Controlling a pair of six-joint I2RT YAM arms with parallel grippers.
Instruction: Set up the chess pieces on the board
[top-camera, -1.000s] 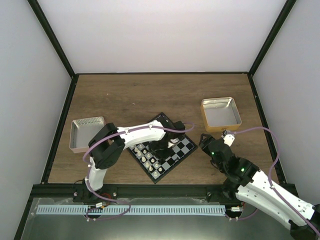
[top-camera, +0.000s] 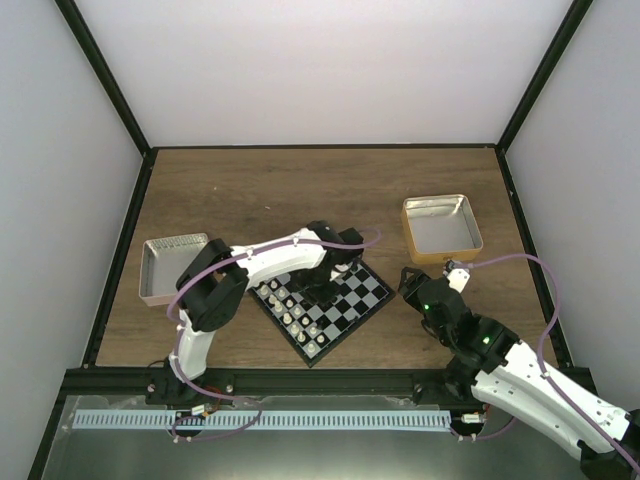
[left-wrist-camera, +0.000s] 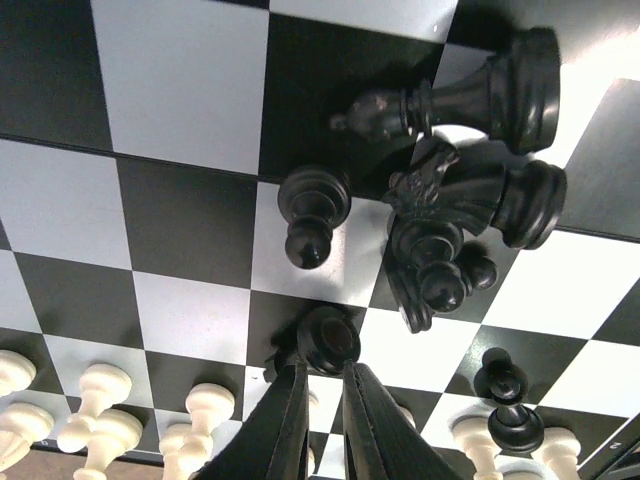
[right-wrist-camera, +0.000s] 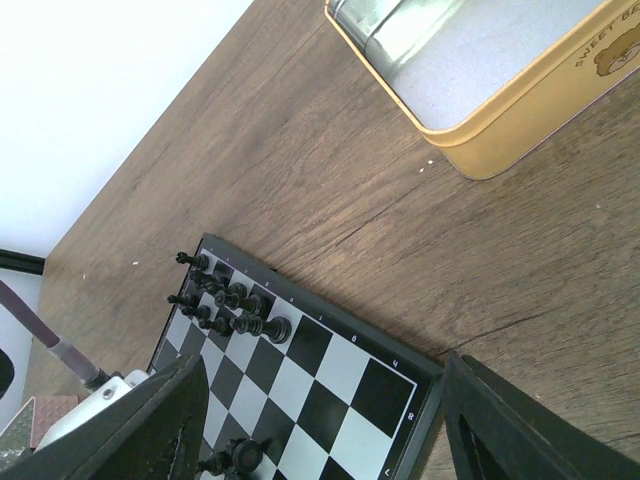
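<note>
The chessboard (top-camera: 355, 310) lies mid-table, with white pieces (left-wrist-camera: 100, 400) along its near side and black pieces (left-wrist-camera: 490, 100) standing or clustered farther up. My left gripper is over the board, shut on a black piece (left-wrist-camera: 330, 340) at its fingertips, seen from above in the left wrist view; the top view hides it under the arm. My right gripper is open beside the board's right side, with nothing between its fingers; the board and some black pieces show beyond it.
A yellow-rimmed tin (top-camera: 442, 225) sits at the back right, a pale tray (top-camera: 170, 270) at the left. Bare wood (right-wrist-camera: 520, 280) lies between board and tin, and behind the board.
My left arm has moved toward the back of the table, up in the top view. The right arm has not moved.
</note>
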